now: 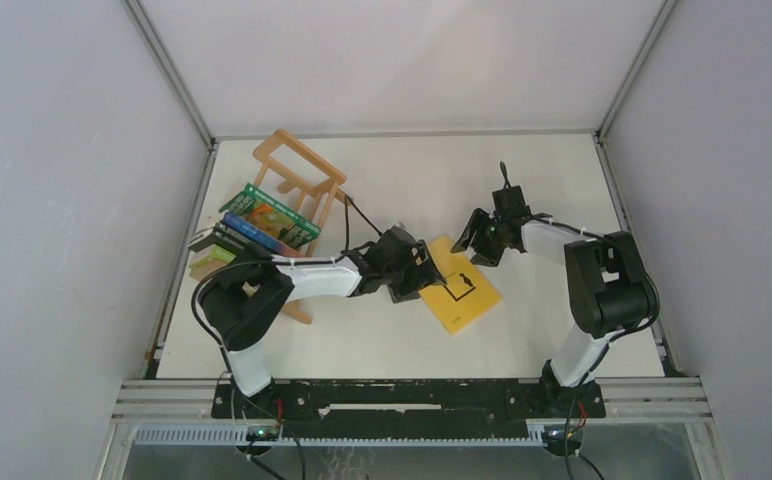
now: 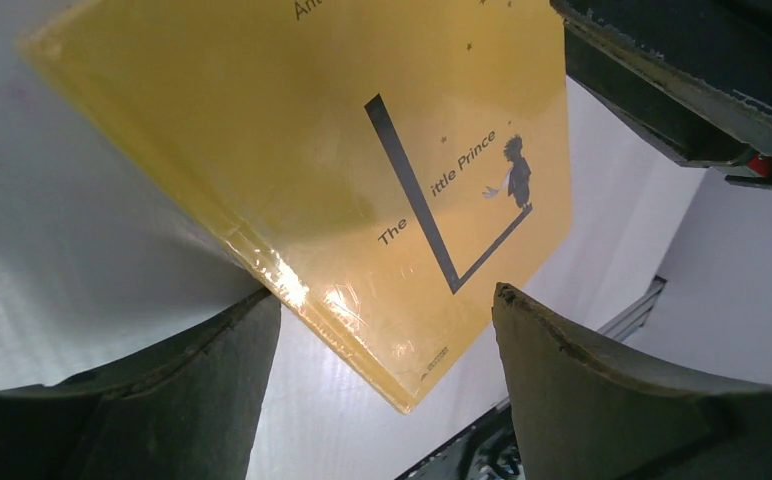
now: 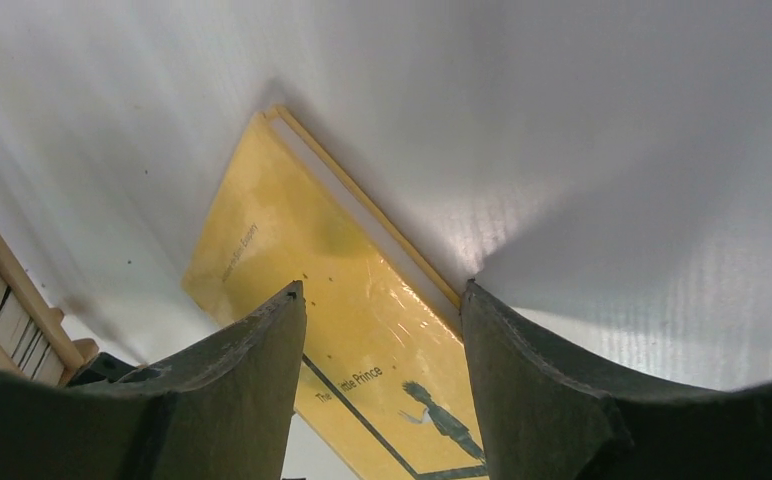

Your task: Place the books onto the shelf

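A yellow book titled The Little Prince [image 1: 462,294] lies flat near the table's middle, turned at an angle. My left gripper [image 1: 425,281] stands over its left long edge; in the left wrist view its open fingers [image 2: 224,370] straddle that spine side, one close by the edge. At the book's upper right is my right gripper [image 1: 471,245], its fingers apart. One right finger [image 3: 507,350] meets the page-edge side of the book [image 3: 332,260], while the other is above the cover. No grip on the book shows in either wrist view.
Several books [image 1: 270,214] lean in a wooden rack [image 1: 307,165] at the table's left, beneath and behind my left arm. White table [image 1: 342,352] is bare in front, and the back right is clear too.
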